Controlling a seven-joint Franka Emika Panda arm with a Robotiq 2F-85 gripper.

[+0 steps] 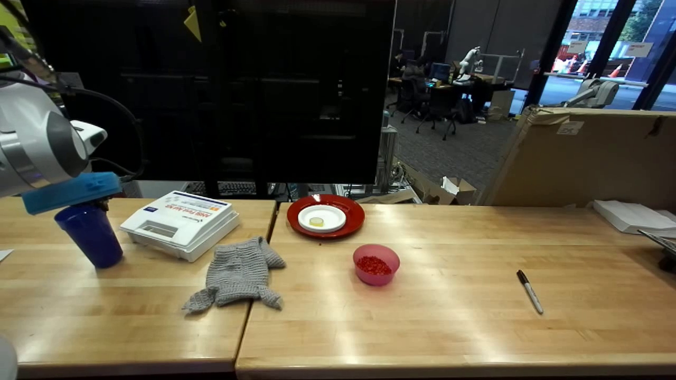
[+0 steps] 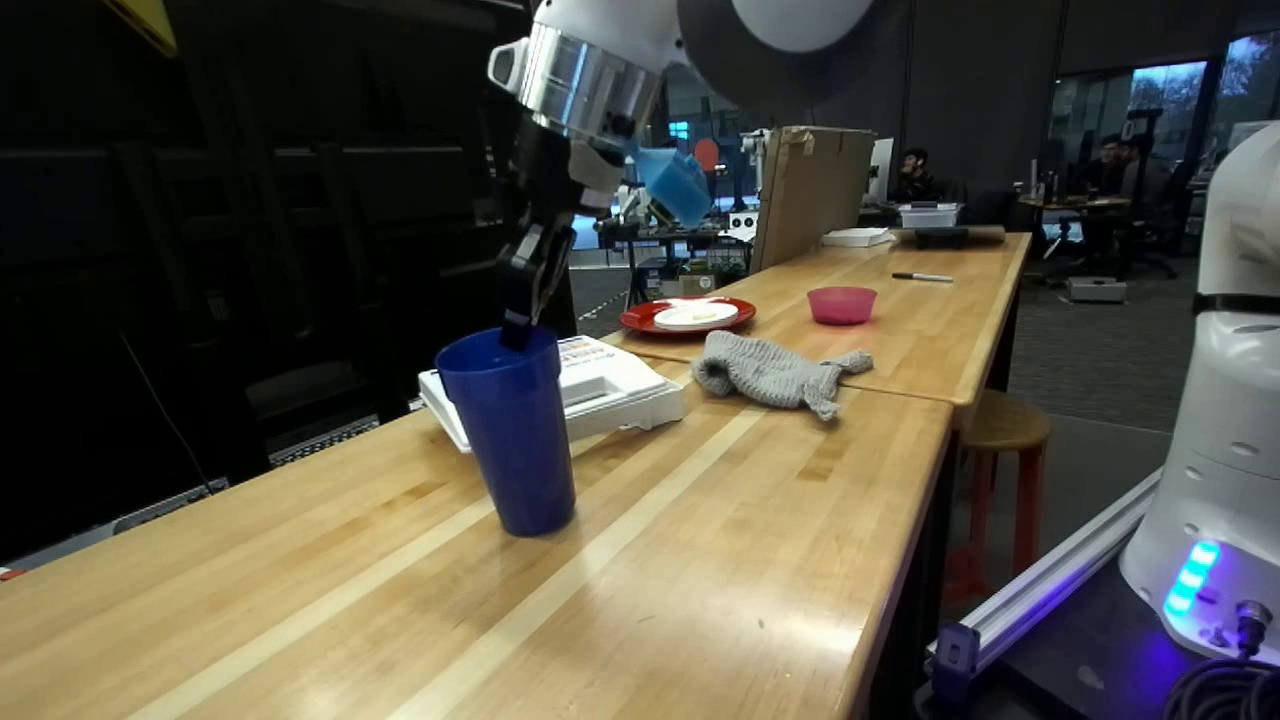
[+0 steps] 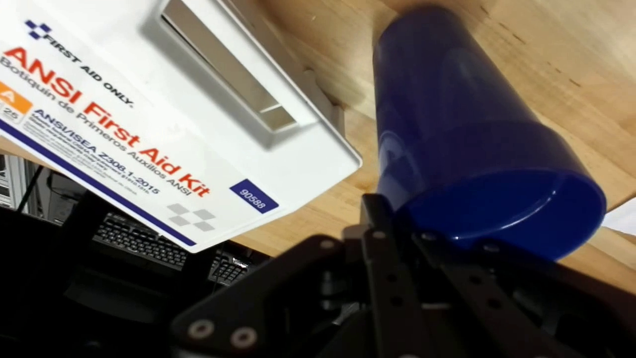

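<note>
A tall blue cup leans to one side at the left of the table, its mouth facing up. My gripper is shut on the cup's rim, as the wrist view shows, with one of its dark fingers outside the wall. In the second exterior view, the gripper comes down from above onto the far side of the rim, and the cup has its base at or very near the wood. I cannot tell whether the base touches. The cup's visible inside wall is bare; its bottom is hidden.
Beside the cup lies a white first aid kit. Farther right are a grey knitted cloth, a red plate bearing a white dish, a pink bowl of red bits, and a marker. The front left of the table is clear.
</note>
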